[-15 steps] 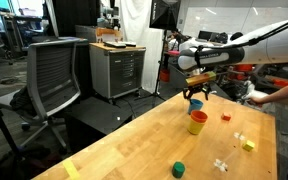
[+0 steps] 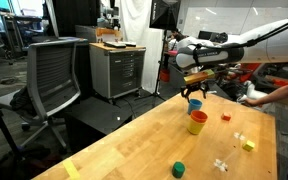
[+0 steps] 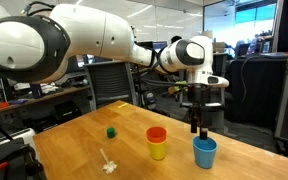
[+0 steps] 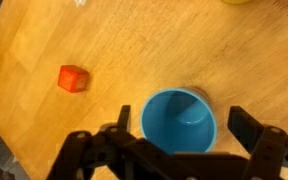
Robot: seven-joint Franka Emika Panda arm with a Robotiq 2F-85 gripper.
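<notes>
Above the blue cup (image 3: 204, 154) hangs my gripper, open, its two fingers apart on either side of the cup's opening in the wrist view. That cup (image 4: 170, 124) stands upright on the wooden table, and its inside looks empty from above. In exterior view 2 the fingers are over the rim with nothing held between them; how far down they reach is hard to tell. A yellow cup (image 3: 158, 151) with a red upper part (image 3: 157, 133) stands beside the blue one.
A red cube (image 4: 73, 78) lies apart from the blue cup. Also on the table are a green object (image 2: 178, 170), a yellow block (image 2: 248, 146) and a small white item (image 3: 108, 160). Much of the wooden table (image 2: 124, 150) is bare.
The arm and gripper have shifted slightly over the blue cup. The cups and small objects have stayed in place.
</notes>
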